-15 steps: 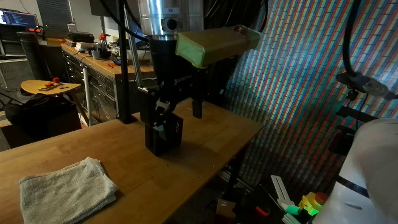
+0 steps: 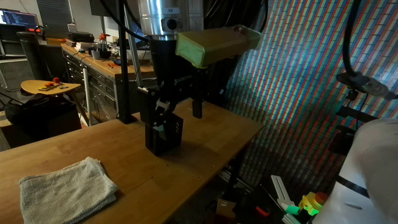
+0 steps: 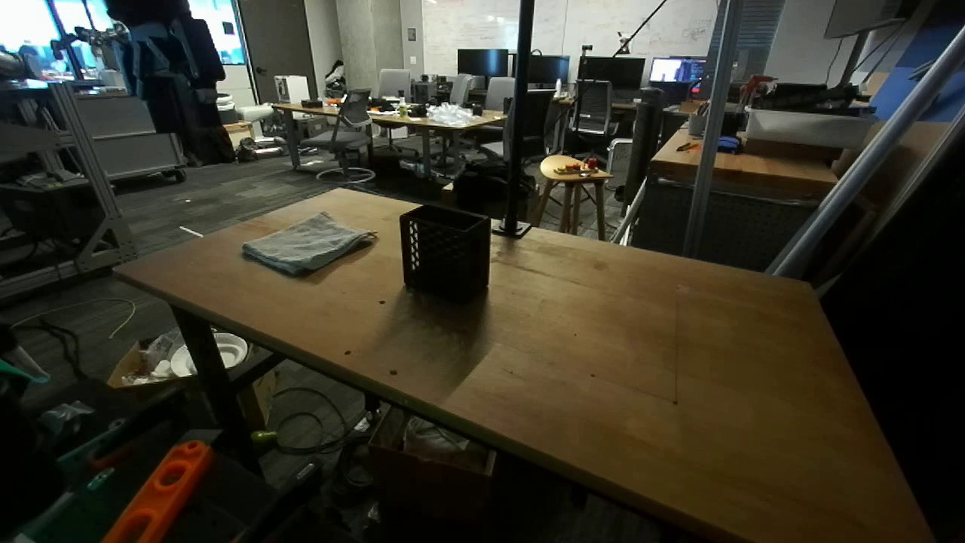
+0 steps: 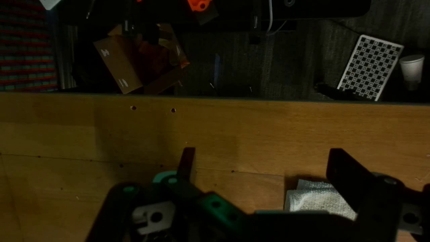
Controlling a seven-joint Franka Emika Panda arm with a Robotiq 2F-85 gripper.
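Observation:
My gripper (image 2: 178, 119) points down over the table with its two black fingers spread wide; in the wrist view, bare wood shows between the fingertips of the gripper. A black perforated basket (image 2: 166, 140) stands upright on the table, partly covered by the gripper in exterior view 1. Exterior view 2 shows this basket (image 3: 445, 258) unobstructed, but its inside is too dark to read. A folded grey cloth (image 2: 69, 192) lies flat, apart from the basket; one finger covers part of the cloth (image 4: 322, 199) in the wrist view.
The wooden table (image 3: 633, 362) is bare around the basket and cloth. A black post (image 3: 517, 136) rises at the table's edge near the basket. Beyond another edge, an open cardboard box (image 4: 125, 64) sits below. A side stool (image 2: 50, 87) holds small coloured items, off the table.

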